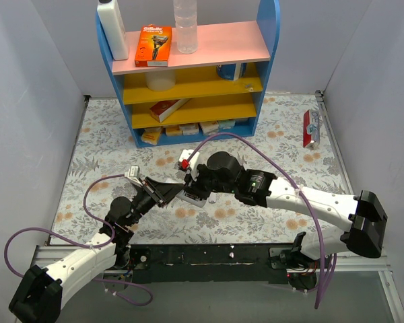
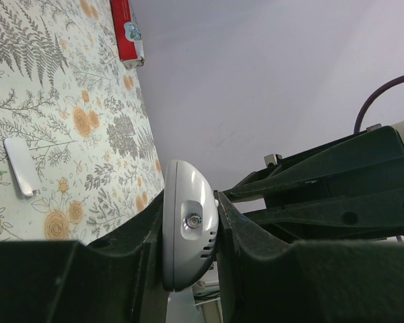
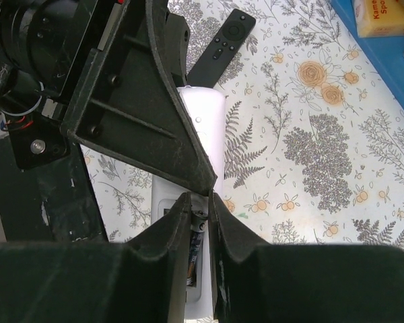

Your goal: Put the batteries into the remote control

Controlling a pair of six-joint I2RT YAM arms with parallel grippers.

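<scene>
My left gripper [image 1: 173, 192] is shut on the white remote control [image 2: 188, 232], which stands end-on between its fingers in the left wrist view. In the right wrist view the back of the remote [image 3: 206, 124] faces up, and its battery compartment is uncovered. A dark battery [image 3: 196, 250] lies lengthwise in that compartment. Just over its upper end is my right gripper, slightly open, one fingertip on either side; whether they touch the battery I cannot tell. The left gripper's black finger crosses the remote and hides part of it.
A slim white piece, perhaps the cover [image 2: 21, 165], lies on the floral mat. Near the remote rests a black remote [image 3: 222, 47]. Behind the arms stands a blue shelf [image 1: 269, 40], and a red box [image 1: 311, 128] is at the far right. Most of the mat is free.
</scene>
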